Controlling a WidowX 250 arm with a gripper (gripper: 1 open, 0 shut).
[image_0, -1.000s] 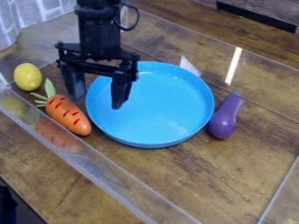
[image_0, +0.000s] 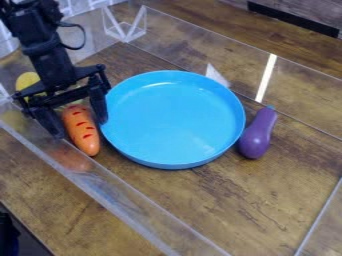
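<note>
My gripper (image_0: 70, 108) is low at the left, open, its two dark fingers over an orange toy carrot (image_0: 82, 135) that lies beside the blue round plate (image_0: 174, 117). The carrot's upper end and leaves are hidden by the gripper. A yellow object (image_0: 27, 81), partly covered by the arm, sits behind the gripper.
A purple eggplant (image_0: 258, 134) lies right of the plate. Clear plastic walls run along the near left and around the area. The wooden surface (image_0: 267, 200) is bare at the lower right.
My gripper has moved left and down from over the plate to over the carrot. The carrot has turned a little, its upper end shifted right; the plate and eggplant look unmoved.
</note>
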